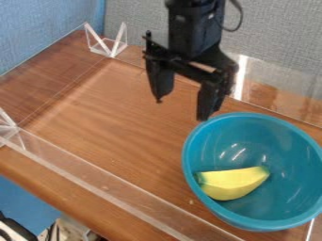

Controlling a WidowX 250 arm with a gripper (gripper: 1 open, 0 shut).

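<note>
My black gripper (183,94) hangs over the middle-back of the wooden table, its two fingers spread wide with nothing visible between them. Below it to the right is a teal bowl (251,137), and a yellow wedge-shaped object (234,183) lies inside on the bowl's floor.
The wooden table (107,127) is bare left of the bowl. A clear rail (120,194) runs along the front edge, clear plastic brackets (105,42) stand at the back left and left edge, and grey walls rise behind.
</note>
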